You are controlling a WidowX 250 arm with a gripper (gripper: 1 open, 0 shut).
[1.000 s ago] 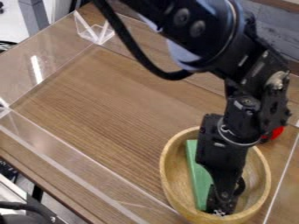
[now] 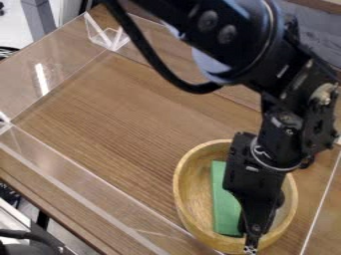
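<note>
A tan bowl point(image 2: 194, 187) sits at the lower right of the table, a green block point(image 2: 224, 204) lying inside it. My black gripper point(image 2: 253, 235) reaches down into the bowl over the block's right side, its fingertips low at the bowl's near part. The gripper looks shut; whether anything is between its fingers is hidden.
The wooden table point(image 2: 100, 129) is bare to the left and middle, with clear plastic pieces at its left edge and far corner. A grey wall point(image 2: 313, 20) borders the back right. Cables and floor show past the left edge.
The red item seen earlier at the right is now hidden behind the arm.
</note>
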